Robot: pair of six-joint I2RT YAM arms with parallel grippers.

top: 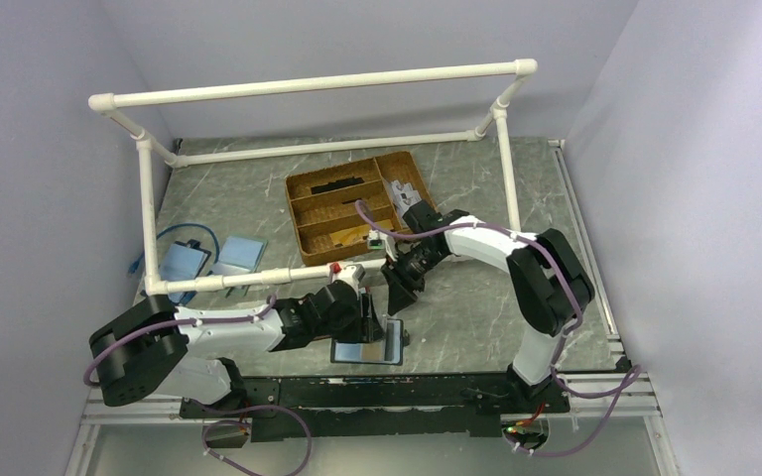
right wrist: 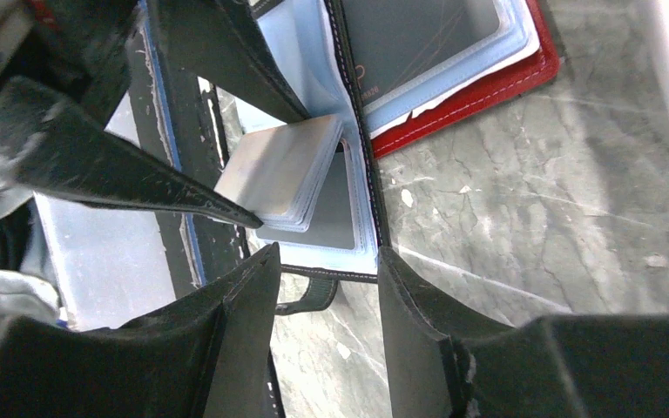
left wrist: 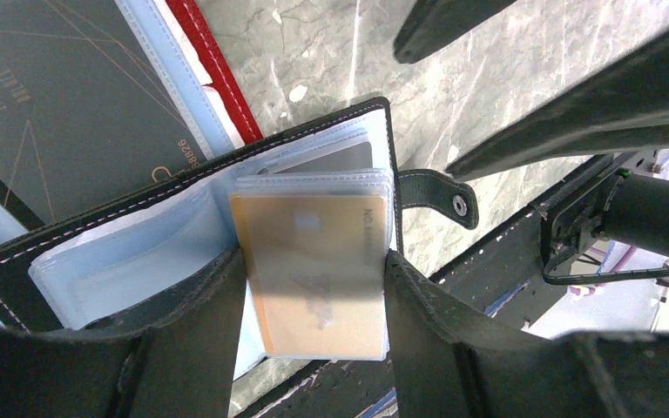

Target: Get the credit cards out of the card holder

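Observation:
The open black card holder lies near the table's front edge, with pale blue sleeves and a strap with a snap. My left gripper is shut on a tan card stack with clear sleeve edges; in the right wrist view it stands tilted over the holder's right pocket. Whether the stack is free of its sleeve I cannot tell. My right gripper stands open above and right of the holder, nothing between its fingers.
A red-edged holder lies beside the black one. A brown organizer sits behind a white pipe frame. Blue pieces lie at the left. The table's right side is clear.

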